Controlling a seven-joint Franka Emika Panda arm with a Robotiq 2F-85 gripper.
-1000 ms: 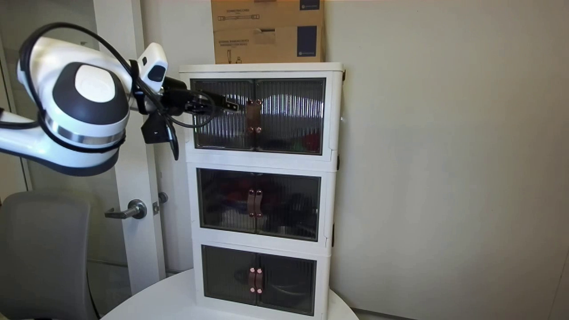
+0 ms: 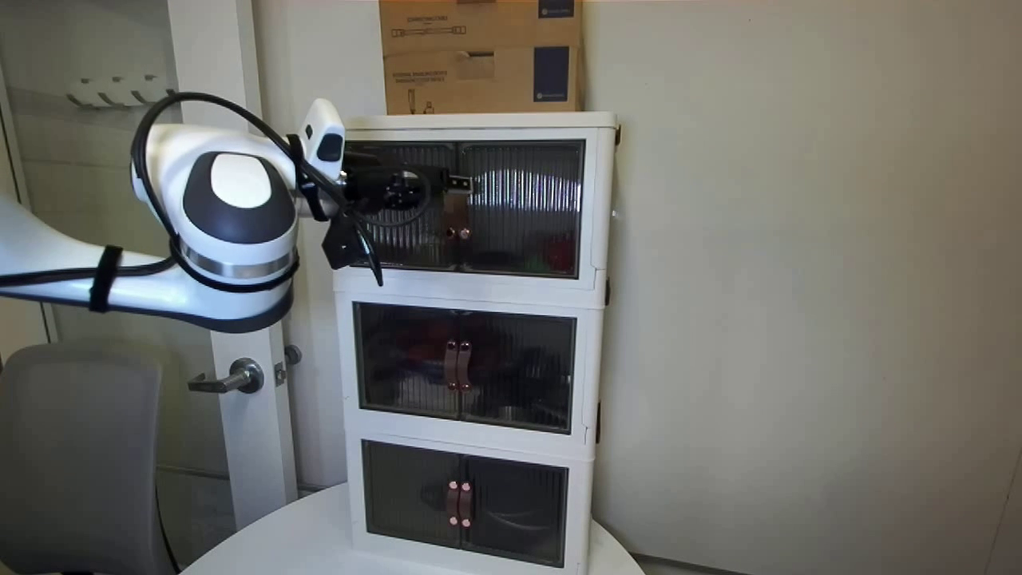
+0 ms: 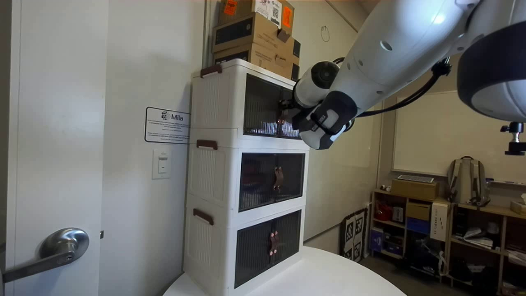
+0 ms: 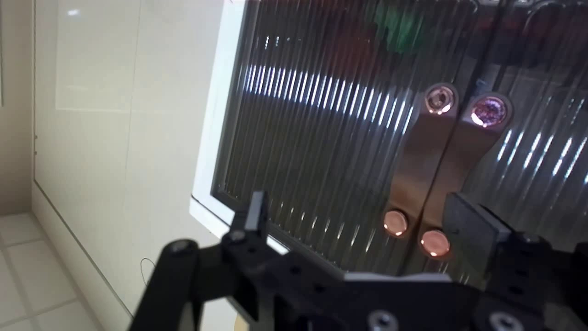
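Observation:
A white cabinet [image 2: 601, 211] of three stacked units has dark ribbed doors, all closed. On the top unit, two brown strap handles [image 4: 421, 157] with copper-coloured studs lie side by side at the middle seam. My gripper is open in front of these doors, nothing held. In the wrist view, one finger [image 4: 474, 226] appears close beside the lower end of the right-hand strap; the other finger [image 4: 254, 214] is well to the left, over the door's lower corner. Whether either finger touches the door or strap, I cannot tell. In exterior view 1 the fingers partly cover the top handles.
Middle handles [image 2: 457, 365] and bottom handles [image 2: 460, 504] are uncovered. Cardboard boxes [image 2: 481, 81] sit on top of the cabinet. The cabinet stands on a round white table [image 3: 340, 274], bare in front. A door with a lever handle [image 3: 64, 246] is beside it.
My arm has moved right in exterior view 1, bringing the gripper from left of the top handles to in front of them. The cabinet doors look unchanged.

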